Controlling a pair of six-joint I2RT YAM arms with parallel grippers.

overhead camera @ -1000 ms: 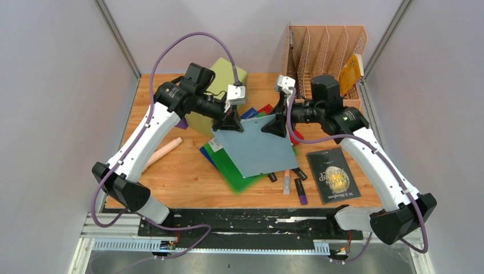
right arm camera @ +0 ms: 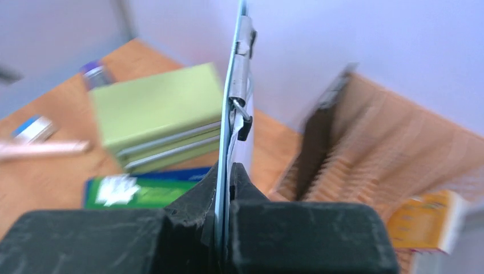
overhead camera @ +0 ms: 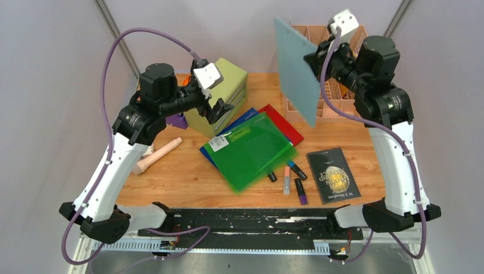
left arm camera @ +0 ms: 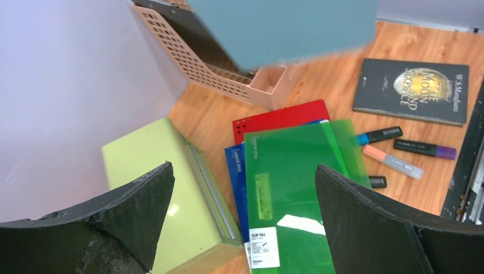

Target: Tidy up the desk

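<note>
A light blue clip folder (overhead camera: 294, 65) is held raised and upright by my right gripper (overhead camera: 319, 60), shut on its edge; in the right wrist view the folder (right arm camera: 224, 142) runs between the fingers, metal clip visible. My left gripper (overhead camera: 220, 108) is open and empty above the green clip files (overhead camera: 245, 148), which lie on blue (left arm camera: 236, 171) and red (overhead camera: 285, 125) folders. Markers (overhead camera: 300, 191) and a dark book (overhead camera: 333, 176) lie at right. The peach file organizer (overhead camera: 334, 114) stands at back right, partly behind the folder.
A pale green box (overhead camera: 231, 80) stands at back left, near a purple item (overhead camera: 176, 121). A pinkish roll (overhead camera: 157, 157) lies on the left. Bare wood shows at the front left of the desk (overhead camera: 165, 188).
My right gripper has lifted the light blue folder up and back to the right, in front of the organizer. My left gripper has let go and moved slightly up and left.
</note>
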